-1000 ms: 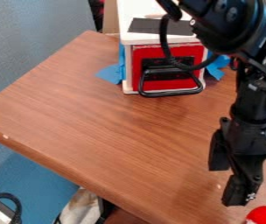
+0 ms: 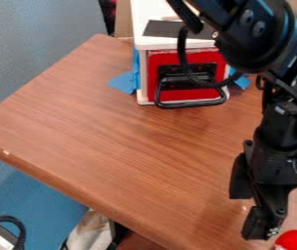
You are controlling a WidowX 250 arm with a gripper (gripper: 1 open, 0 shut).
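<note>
The black gripper [image 2: 258,205] points down over the right side of the wooden table, low near its surface; whether it is open or shut is hard to make out. Just below and right of it, a red round object [image 2: 296,241] is partly cut off by the bottom edge of the view.
A red and white appliance [image 2: 166,63] with a black handle stands at the back on blue pieces. The wooden table [image 2: 99,137] is clear on the left and middle. Its left edge borders a blue floor, where cables and light items lie at lower left.
The arm and gripper have shifted slightly downward over the last second, closer to the red object. The other things are unchanged.
</note>
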